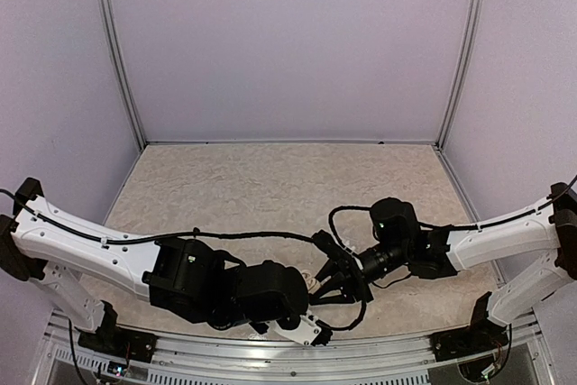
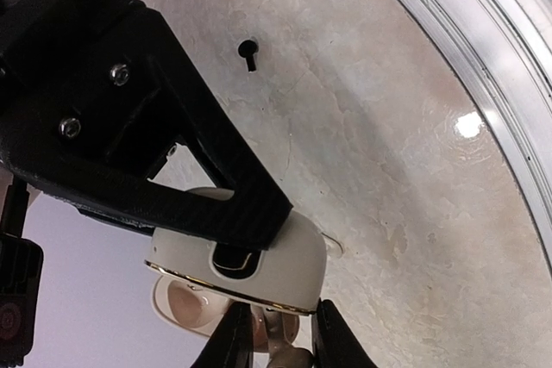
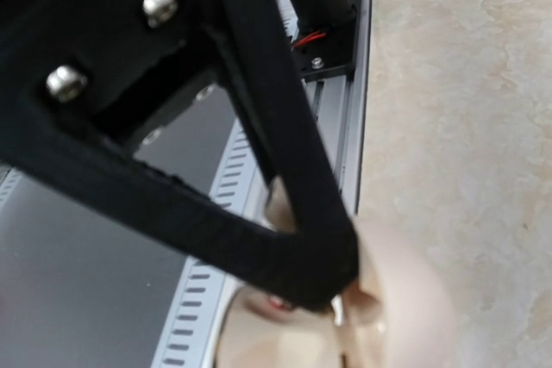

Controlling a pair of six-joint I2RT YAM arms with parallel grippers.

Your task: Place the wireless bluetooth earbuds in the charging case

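Note:
The cream charging case (image 2: 297,252) with a gold line along its edge is held by my right gripper (image 1: 317,297), whose black finger (image 2: 259,204) presses on its outside. In the right wrist view the same case (image 3: 405,299) is blurred beneath the finger tip. Its lid (image 2: 185,303) hangs open. An earbud (image 2: 289,356) shows at the bottom of the left wrist view, its stem pointing into the case. My left gripper has one finger on each side of that stem, part open, with gaps showing. How deep the stem sits is hidden.
A small black keyhole-shaped mark (image 2: 248,51) is on the table surface. The metal rail (image 1: 270,347) runs along the front edge, close to both grippers. The table (image 1: 288,187) behind the arms is clear.

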